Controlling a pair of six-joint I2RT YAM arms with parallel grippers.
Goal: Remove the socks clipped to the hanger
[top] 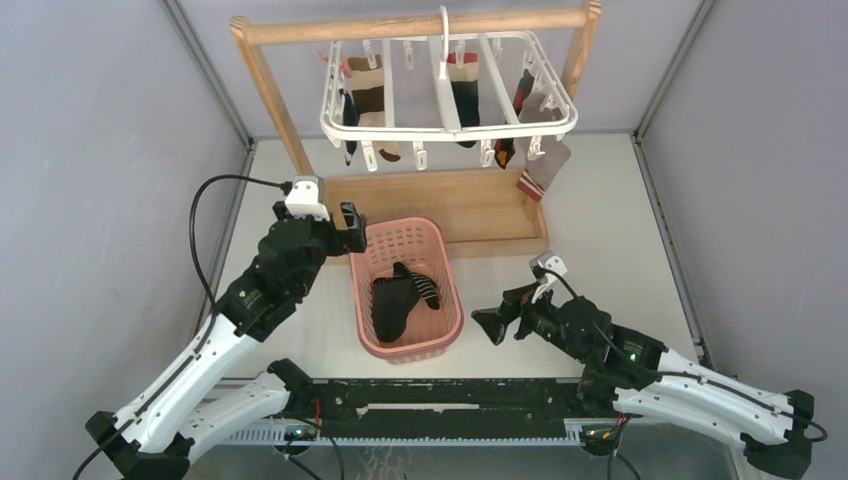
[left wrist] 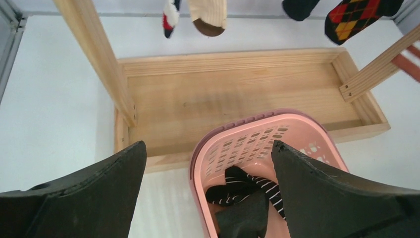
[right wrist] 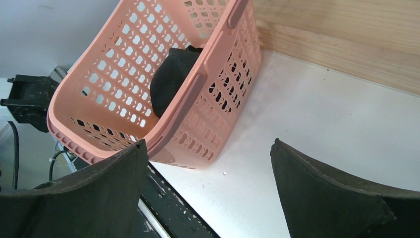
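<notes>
Several socks, striped, argyle and grey, hang from clips on the white hanger. Dark socks lie in the pink basket. My left gripper is open, below the hanger's left side near the basket's upper-left, nothing between its fingers. My right gripper is open to the right of the basket, nothing between its fingers.
A wooden stand holds the hanger over a shallow wooden tray. White floor is clear beside the basket, and grey walls enclose both sides.
</notes>
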